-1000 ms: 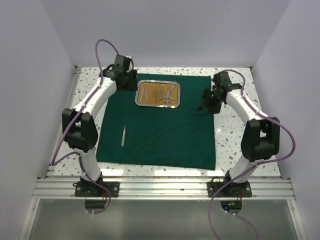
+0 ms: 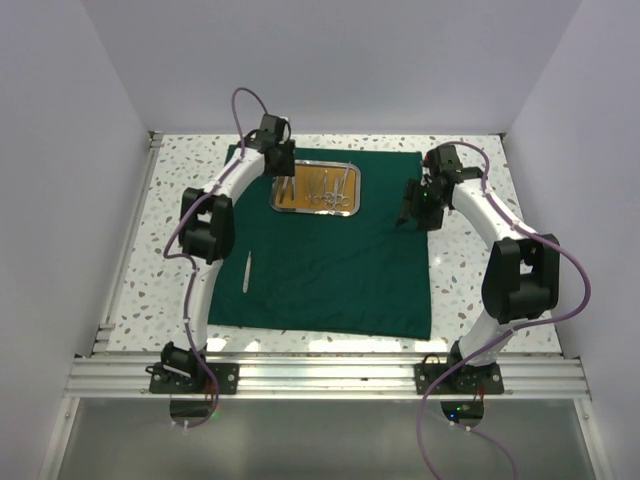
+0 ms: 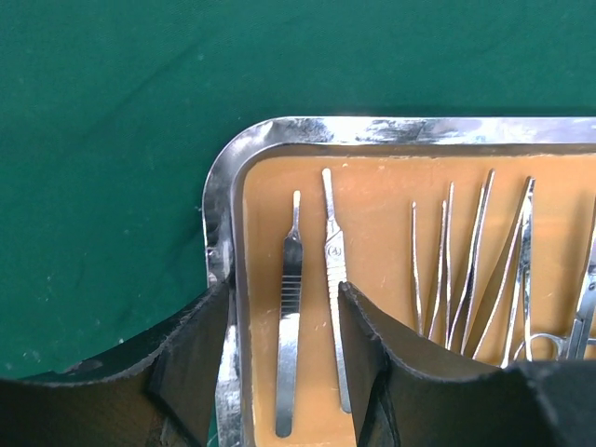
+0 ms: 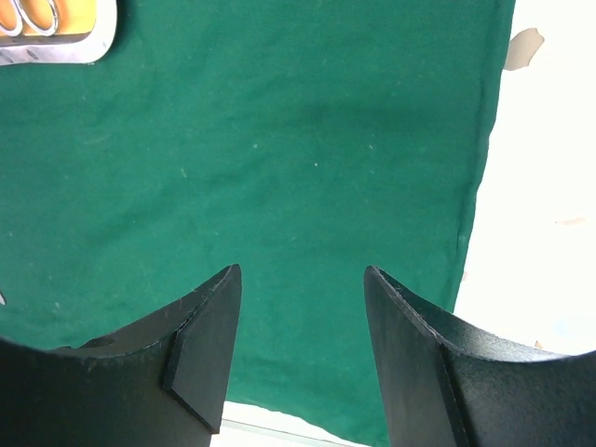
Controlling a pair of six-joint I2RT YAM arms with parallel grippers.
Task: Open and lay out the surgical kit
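The steel-rimmed tray [image 2: 316, 211] with its orange floor rests at the back of the green drape [image 2: 330, 270]. Over its left end is my left gripper [image 2: 286, 172], fingers apart. In the left wrist view, a flat scalpel handle [image 3: 290, 326] shows in the gap between the fingers, and a slimmer handle [image 3: 334, 251] lies close to the right fingertip; neither is gripped. Tweezers [image 3: 520, 270] and scissors [image 3: 587, 289] lie further right in the tray. One scalpel [image 2: 247, 272] lies by itself on the drape's left side. My right gripper hangs open and empty above the drape's right edge.
Bare drape fills the middle and front. Speckled white table [image 2: 150, 260] borders it on both sides. In the right wrist view, the tray's corner [image 4: 98, 37] shows at the upper left, away from the right fingers.
My left gripper has moved right, from beside the tray to over its left end, and the drape's left edge is now mostly hidden by the arm. The right arm has stayed put.
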